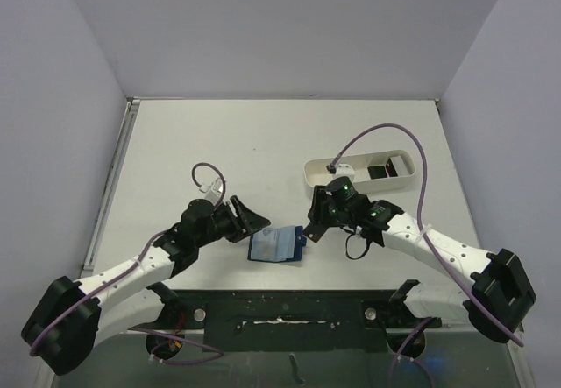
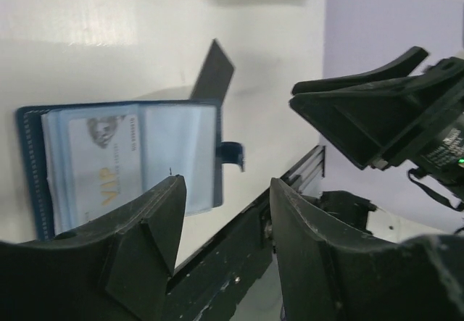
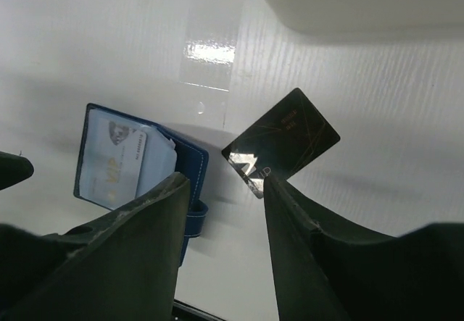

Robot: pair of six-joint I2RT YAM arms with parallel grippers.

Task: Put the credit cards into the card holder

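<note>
The blue card holder (image 1: 298, 252) lies open on the table, clear sleeves facing up; a white VIP card (image 2: 105, 165) shows in its left sleeve. Right of it, a dark card (image 3: 279, 147) is loose, clear of all fingers. It looks tilted in the left wrist view; whether all of it rests on the table I cannot tell. Above and beside this card, my right gripper is open and empty. My left gripper hangs open over the holder, nothing between its fingers. At the holder's right edge sticks out a small blue strap (image 2: 232, 153).
Behind the right gripper stands a long white tray (image 1: 324, 162). Dark cards (image 1: 379, 171) sit in its right end. The table's left and far parts are bare. Both grippers are close together around the holder.
</note>
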